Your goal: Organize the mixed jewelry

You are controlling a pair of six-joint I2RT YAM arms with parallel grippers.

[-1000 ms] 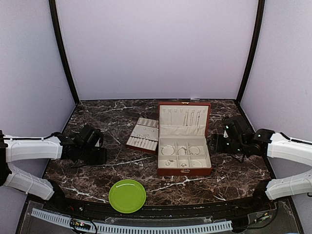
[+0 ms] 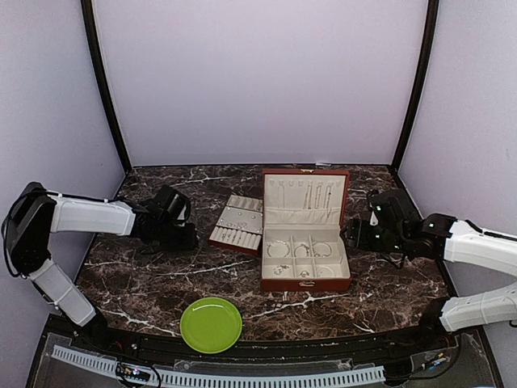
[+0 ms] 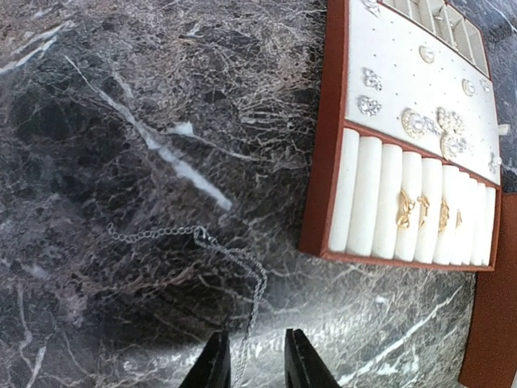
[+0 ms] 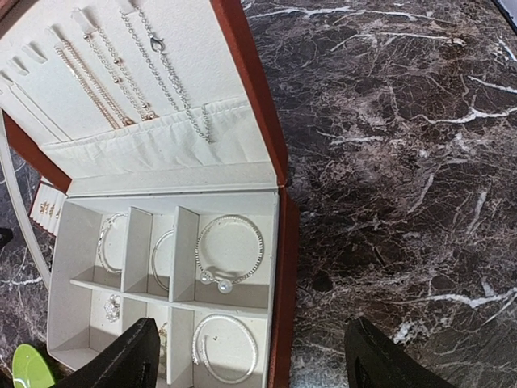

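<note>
A thin silver chain lies loosely bent on the dark marble table, its lower end running out of the left wrist view between the fingertips of my left gripper. That gripper is part open, above the table, left of the ring tray; I cannot tell its height over the chain. Earrings and gold rings sit in the tray. The open jewelry box holds bracelets and smaller pieces in its compartments, and necklaces hang in its lid. At the box's right side my right gripper is open and empty.
An empty green plate lies at the table's front edge. The ring tray's right side is close against the box. Bare marble stretches right of the box and across the left of the table.
My left arm has moved right and away from the table's front edge, bringing its gripper closer to the ring tray. The right arm, box, tray and plate look unmoved.
</note>
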